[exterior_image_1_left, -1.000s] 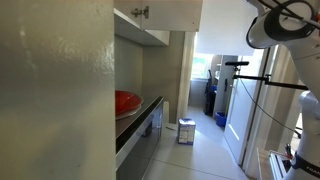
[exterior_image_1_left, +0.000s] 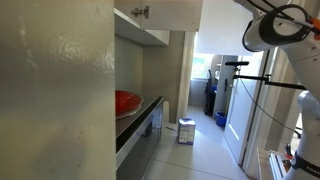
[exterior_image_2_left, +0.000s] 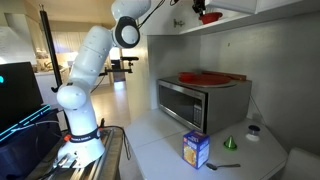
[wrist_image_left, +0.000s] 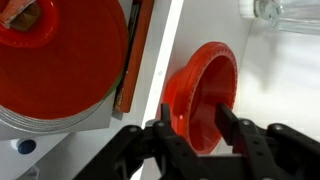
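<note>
A red bowl (wrist_image_left: 213, 95) fills the middle right of the wrist view, its rim tilted toward the camera. My gripper is open around the near part of the bowl, with its dark fingers (wrist_image_left: 162, 135) apart and overlapping the bowl in view. Whether the fingers touch it cannot be told. High up in exterior view 2, the red bowl (exterior_image_2_left: 210, 17) is at the upper cabinet, close to the end of my arm (exterior_image_2_left: 127, 32). In exterior view 1 the gripper is out of sight.
Below the cabinet, a wide red dish (wrist_image_left: 60, 75) lies on top of the microwave (exterior_image_2_left: 183, 106). A clear glass (wrist_image_left: 268, 10) stands near the bowl. The cabinet door (exterior_image_1_left: 180, 12) hangs open. On the counter are a blue box (exterior_image_2_left: 195, 149), a green cone (exterior_image_2_left: 230, 144) and a spoon (exterior_image_2_left: 225, 166).
</note>
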